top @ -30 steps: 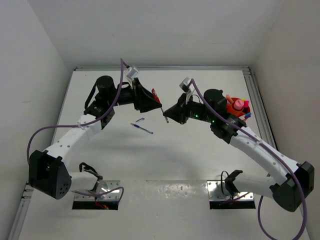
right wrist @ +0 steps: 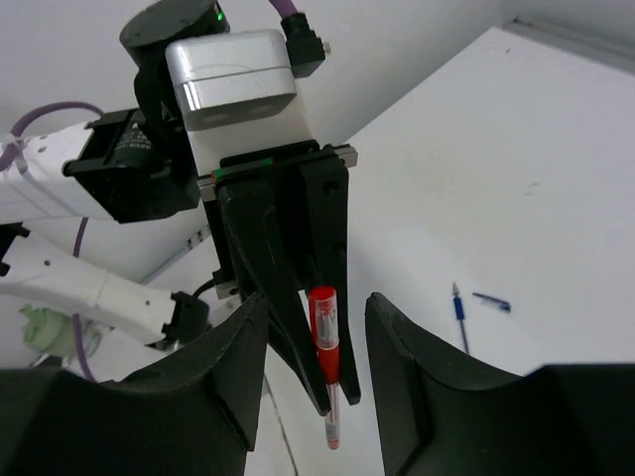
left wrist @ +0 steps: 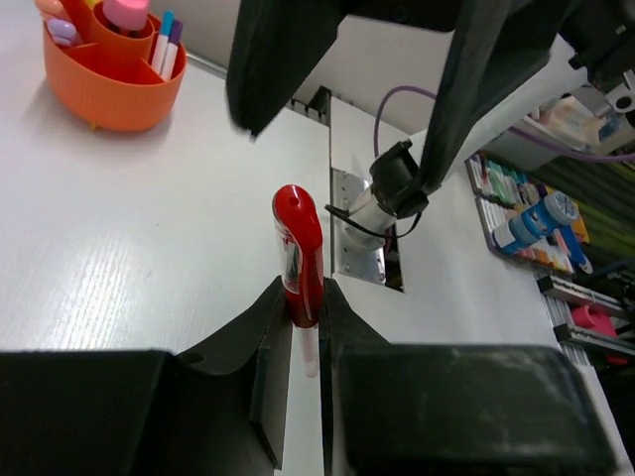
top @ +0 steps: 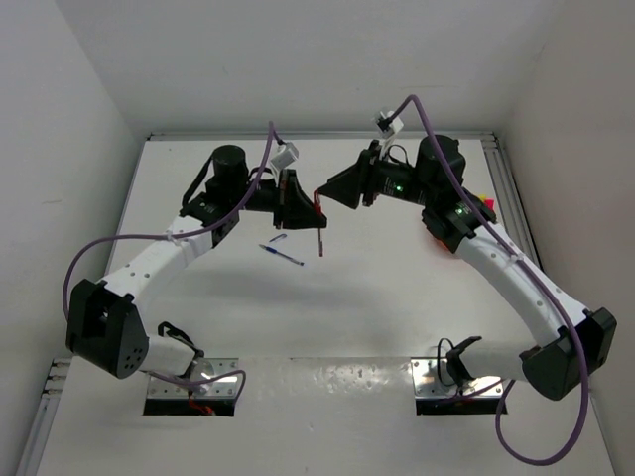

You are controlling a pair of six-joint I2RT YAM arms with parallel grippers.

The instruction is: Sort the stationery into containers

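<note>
A red pen (top: pixel 319 236) stands upright in my left gripper, which is shut on it; its red top shows above the fingertips in the left wrist view. My right gripper is part open beside the pen's upper end, with the pen seen between and beyond its fingertips. An orange organizer (left wrist: pixel 109 89) with pens and markers is at the table's right, mostly hidden by the right arm from above. A blue pen (top: pixel 281 254) and a small blue item (top: pixel 278 238) lie on the table.
The white table (top: pixel 337 297) is clear around the two loose items. Walls stand at the back and both sides. In the left wrist view, boxes of markers (left wrist: pixel 516 228) sit beyond the table.
My left gripper has moved down in the top view with the pen, now upright. My right gripper, shut at the pen's lower part a second ago, has opened and moved up to its top end.
</note>
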